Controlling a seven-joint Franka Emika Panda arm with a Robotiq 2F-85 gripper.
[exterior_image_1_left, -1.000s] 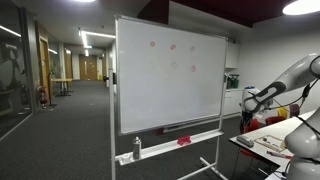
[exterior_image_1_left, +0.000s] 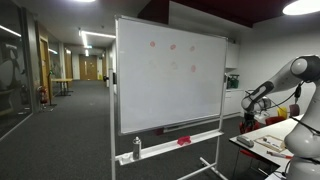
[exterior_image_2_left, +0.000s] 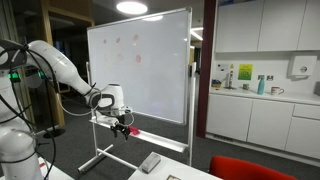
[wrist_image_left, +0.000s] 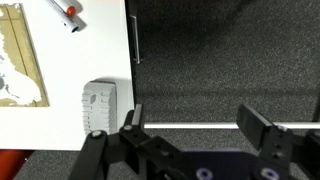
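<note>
My gripper stands open over the dark floor in the wrist view, its fingers wide apart with nothing between them. In exterior view 2 the gripper (exterior_image_2_left: 124, 129) hangs in front of the lower part of the whiteboard (exterior_image_2_left: 140, 60). A red object (exterior_image_2_left: 134, 132) shows just beside it, near the board's tray. The whiteboard (exterior_image_1_left: 170, 80) carries several faint reddish marks near its top. On the tray (exterior_image_1_left: 155, 151) stand a grey bottle (exterior_image_1_left: 137, 149) and, further right, a red item (exterior_image_1_left: 184, 141).
The white table (wrist_image_left: 75, 65) holds a grey box (wrist_image_left: 98, 104), a pen-like object (wrist_image_left: 68, 15) and a brown-edged piece (wrist_image_left: 20, 60). A pale rail (wrist_image_left: 210, 125) crosses below the fingers. Red chairs (exterior_image_2_left: 245, 169) stand near the table. Carpet by the board is open.
The arm at the right of exterior view 1 has shifted slightly over the last second. The whiteboard, tray items and table look unchanged.
</note>
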